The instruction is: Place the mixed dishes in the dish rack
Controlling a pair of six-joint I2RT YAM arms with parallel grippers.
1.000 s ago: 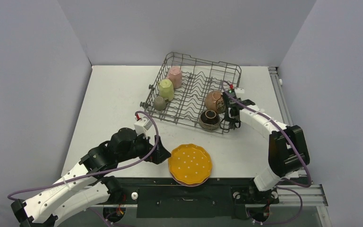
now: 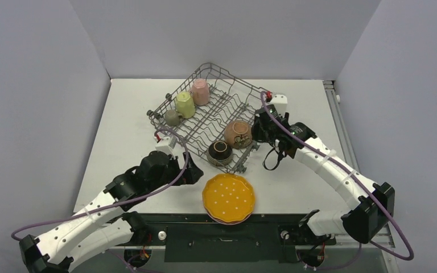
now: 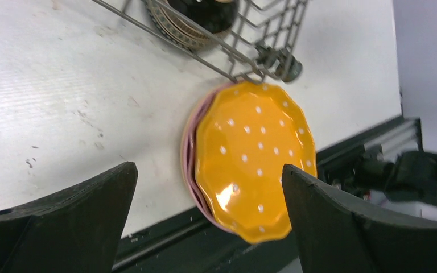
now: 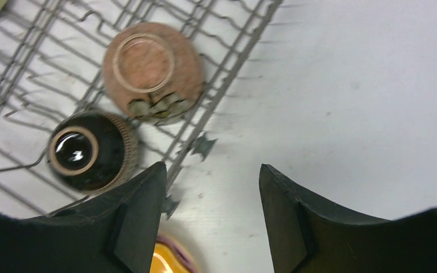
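Note:
The grey wire dish rack (image 2: 216, 116) stands turned at an angle on the white table. Along its left side sit a pink cup (image 2: 200, 91), a green cup (image 2: 185, 104) and a small grey-green cup (image 2: 172, 118). On its right side, a brown bowl (image 4: 148, 62) and a black bowl (image 4: 82, 149) lean with their bases showing. In front of the rack, yellow dotted plates (image 2: 228, 197) lie stacked over a pinkish one. My left gripper is open, left of the stack in the top view. Beside the rack's right edge my right gripper is open and empty.
A rack corner (image 3: 256, 74) comes close to the plate stack's far edge. Bare table lies left and right of the rack. The plates reach the table's front edge, above the dark cabinet (image 2: 225, 242).
The rack has turned and shifted left, its cups and bowls moving with it. My right gripper has moved slightly left. The left gripper moved slightly; the plates stayed put.

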